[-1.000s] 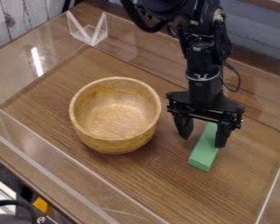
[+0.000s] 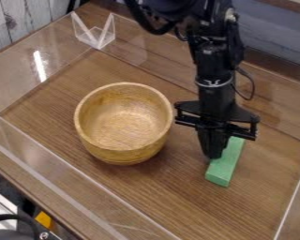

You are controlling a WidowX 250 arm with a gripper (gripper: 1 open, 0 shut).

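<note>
My black gripper (image 2: 216,139) hangs from the near end of the arm at the centre right, low over the table and shut; nothing shows between its fingers. Just below and right of it lies a flat green block (image 2: 221,169), its upper end partly hidden under the gripper. To the left stands an empty tan bowl (image 2: 120,127), apart from the gripper.
The wooden table (image 2: 102,197) is mostly clear around the bowl and block. A clear V-shaped plastic piece (image 2: 97,33) stands at the back left. A wall runs along the back right, and cables show at the lower left edge.
The gripper has moved slightly and its fingers have drawn together from a wider spread. The green block and bowl show little or no movement.
</note>
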